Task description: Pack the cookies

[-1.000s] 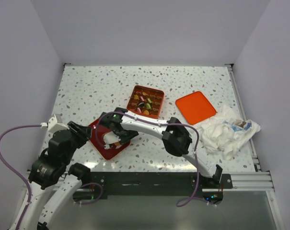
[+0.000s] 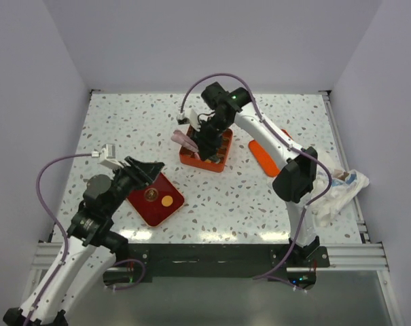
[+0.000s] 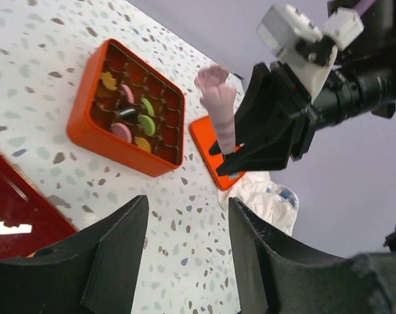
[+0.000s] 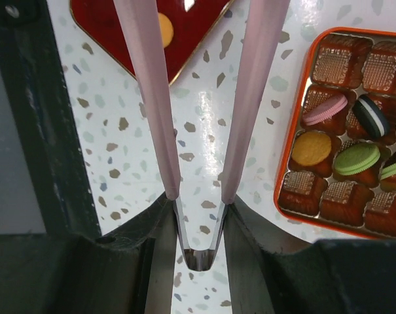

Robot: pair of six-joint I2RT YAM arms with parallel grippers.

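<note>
An orange cookie tray (image 2: 219, 163) holds pink, green, black and yellow cookies in compartments, as the right wrist view (image 4: 281, 196) shows. A dark red tray (image 2: 144, 209) at lower left holds one round yellow cookie (image 2: 167, 201). My right gripper (image 2: 181, 141) is raised over the orange tray's left side, its black fingers holding pink-handled tongs; in the right wrist view nothing shows between the tongs' tips. My left gripper stands open above and beside the dark red tray, nothing between its black fingers.
An orange-red flat tray (image 2: 263, 158) lies at the right, partly under my right arm. Crumpled white bags (image 2: 337, 193) lie at the far right. The back of the table is clear.
My right gripper has moved up and back from the dark red tray toward the orange cookie tray. My left arm has moved right and slightly back.
</note>
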